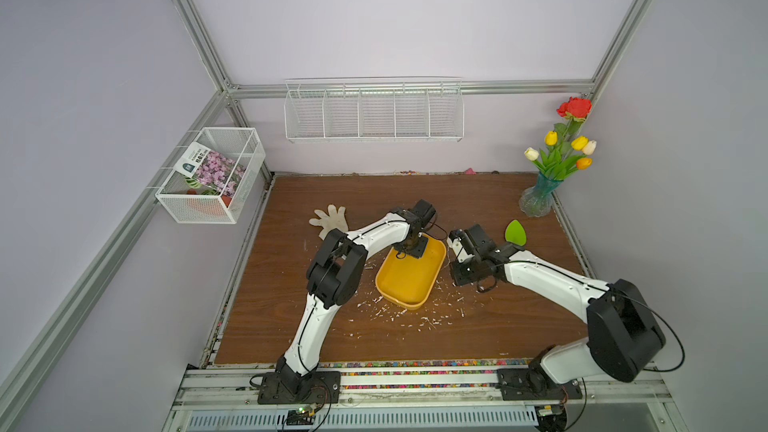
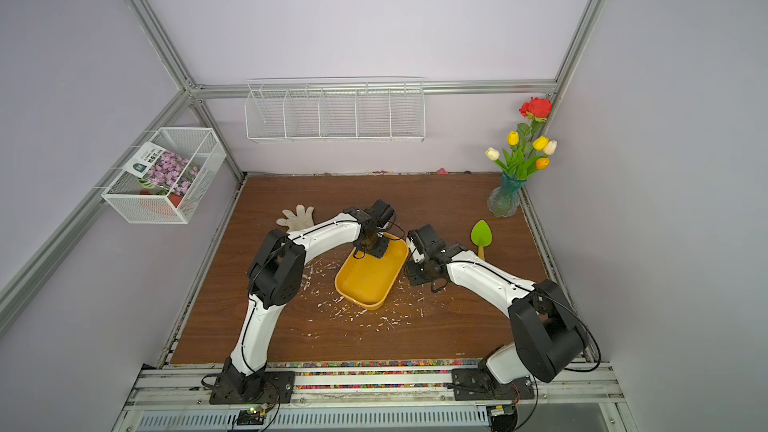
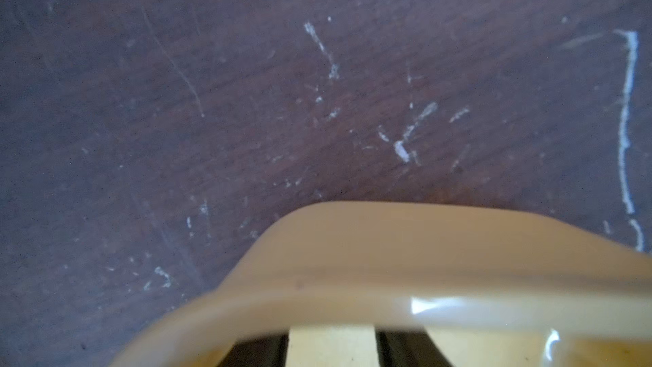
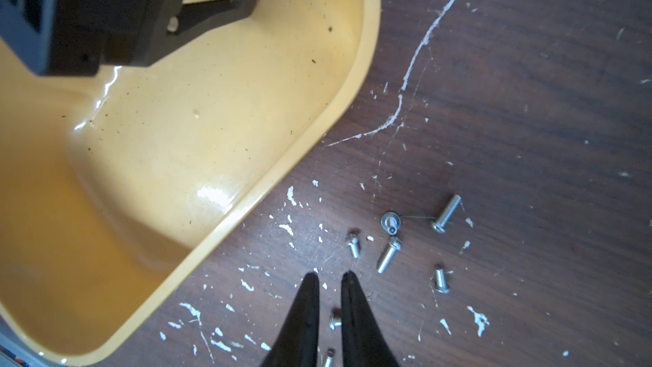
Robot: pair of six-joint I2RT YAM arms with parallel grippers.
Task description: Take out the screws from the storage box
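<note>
The yellow storage box (image 1: 410, 280) stands upright mid-table. Inside its far end, the left gripper is open, with bare box floor showing between its fingers. Just right of the box, the right gripper hangs above the table, its fingers parted by a narrow gap. Several small metal screws lie on the wood there, among them a longer screw (image 4: 447, 213), another beside it (image 4: 389, 254) and a short one (image 4: 440, 278). One screw head (image 4: 335, 319) shows in the gap between the right fingers; whether they touch it is unclear.
White flecks litter the table around the box. A pale glove (image 1: 329, 220) lies at the back left. To the right are a green trowel (image 1: 515, 232) and a glass vase (image 1: 537, 198) of flowers. The table's front stretch is free.
</note>
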